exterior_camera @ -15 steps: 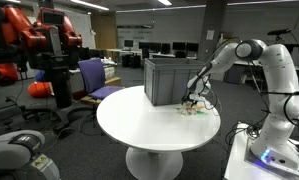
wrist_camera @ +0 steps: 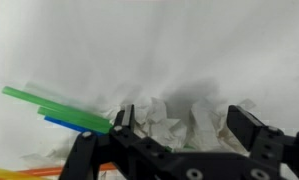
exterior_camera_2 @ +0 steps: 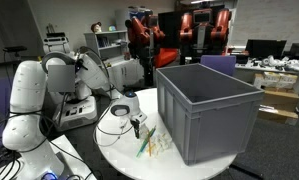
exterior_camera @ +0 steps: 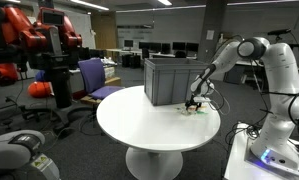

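Observation:
My gripper stands open in the wrist view, its two dark fingers apart at the lower edge. Crumpled whitish pieces [wrist_camera: 161,124], like paper or clear wrapping, lie on the white table between and below the fingers. To the left are a green stick [wrist_camera: 54,108], a blue one [wrist_camera: 69,125] and orange and yellow ones, partly cut off by the frame. In exterior view 2 the small items [exterior_camera_2: 157,142] lie just in front of the gripper, close to the box; the green and orange sticks and the crumpled whitish pieces can be made out.
A large grey open-topped box [exterior_camera_2: 208,119] stands on the table right beside the items. The round white table [exterior_camera: 132,121] is bare across its left and middle. Chairs and office clutter are beyond it.
In exterior view 1 the wrist and gripper have shifted slightly, now a little further right over the items than about a second ago. The box has not moved.

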